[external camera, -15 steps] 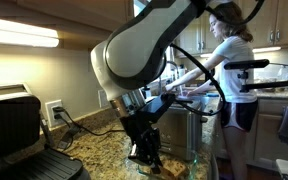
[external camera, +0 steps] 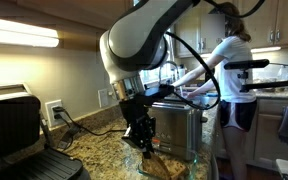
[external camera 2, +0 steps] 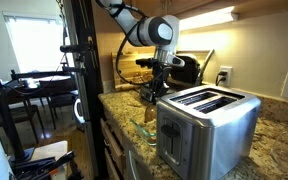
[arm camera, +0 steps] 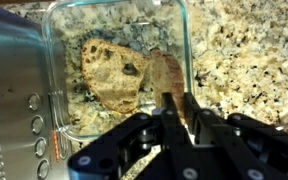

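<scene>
In the wrist view a brown bread slice [arm camera: 167, 76] stands nearly edge-on, with my gripper shut on its near end. It is over the right side of a clear glass dish [arm camera: 187, 45]. Flat in the dish lies a second bread slice [arm camera: 112, 75], with a few dark spots. From exterior view 1, the gripper [external camera: 144, 148] points down at the dish, with the held bread [external camera: 162, 166] below it. Whether the held slice still touches the dish cannot be told.
A silver toaster [external camera 2: 206, 130] stands right beside the dish on the speckled granite counter [arm camera: 246, 55]. Toward the wall are a power outlet [external camera: 55, 112] and dark cables. A black ribbed appliance [external camera: 12, 125] sits at the left. A person [external camera: 234, 70] stands at the far counter.
The arm and gripper have risen a little over the dish, and the held slice has tilted up with them. The person's head is still in sight by the arm's cable.
</scene>
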